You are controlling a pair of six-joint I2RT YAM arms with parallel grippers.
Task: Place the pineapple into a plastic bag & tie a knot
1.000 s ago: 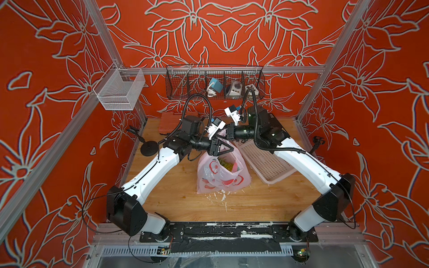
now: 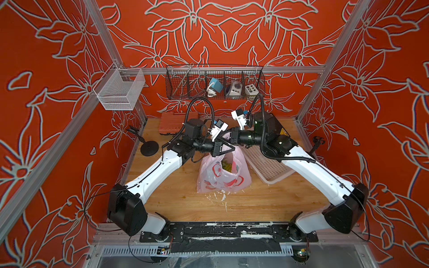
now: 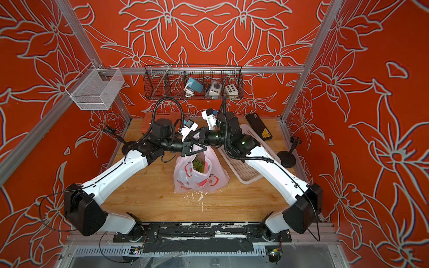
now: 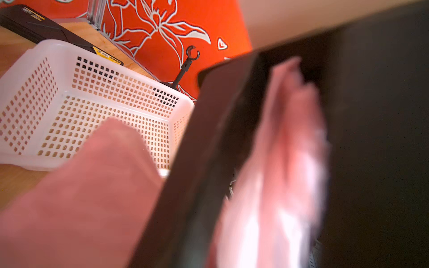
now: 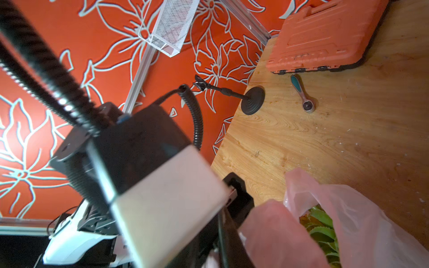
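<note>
On the table in the top left view stands a pink plastic bag [image 2: 223, 175] with red prints, its mouth partly open. The pineapple's green leaves [image 5: 322, 223] show inside it in the right wrist view; its body is hidden. My left gripper [image 2: 232, 148] is shut above the bag's mouth. Close by, the tip of my right gripper [image 2: 228, 135] meets it, partly hiding the bag's upper part. In the left wrist view, bunched pink plastic [image 4: 286, 165] lies blurred against dark surfaces; whether any finger pinches it is unclear. The right fingers' opening is hidden too.
A white perforated basket [image 4: 134, 111] stands right of the bag. An orange case [image 5: 328, 35] and a ratchet [image 5: 303, 95] lie at the back left, near a black round-based stand [image 5: 253, 100]. The front table is mostly clear, with white scraps.
My right arm has shifted slightly right and toward the front. The left gripper has stayed nearly in place, moving slightly right. The bag's opening has narrowed in shape.
</note>
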